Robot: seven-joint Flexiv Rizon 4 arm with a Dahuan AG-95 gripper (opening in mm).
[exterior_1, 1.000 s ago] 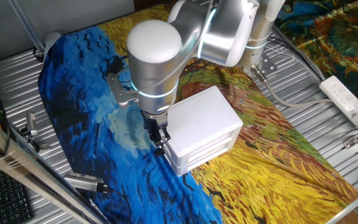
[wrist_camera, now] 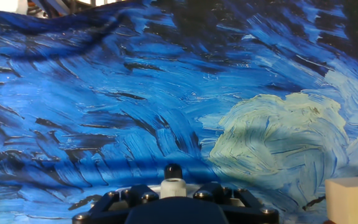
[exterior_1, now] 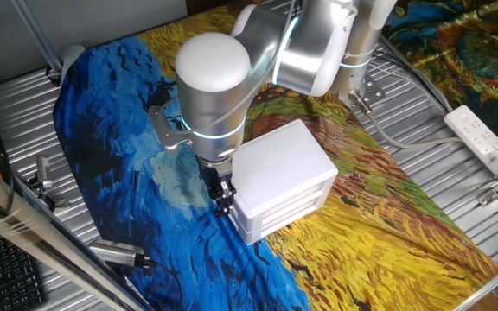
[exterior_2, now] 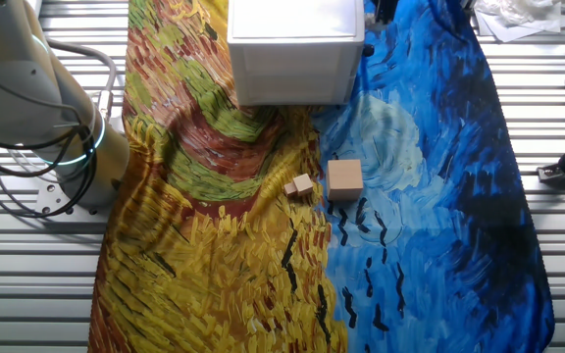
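Note:
A white box with drawer-like slots (exterior_1: 285, 164) stands on the painted cloth. My gripper (exterior_1: 223, 207) points down close against the box's left side; whether it touches cannot be told. Only dark parts of it show past the box in exterior view 2. Along the bottom of the wrist view lie black gripper parts, with a small white piece with a black tip (wrist_camera: 173, 180) at their middle. The fingertips are not clear enough to tell open from shut. A wooden block (exterior_2: 344, 179) and small pale blocks (exterior_2: 303, 184) rest on the cloth.
The cloth (exterior_2: 420, 265) is bare around the blocks on its near half. A power strip (exterior_1: 484, 138) lies on the slatted table at the right. Metal frame posts and a keyboard (exterior_1: 11, 268) are at the left.
The arm's wrist has shifted very slightly downward in exterior view 1 over the last second. The white box has not moved.

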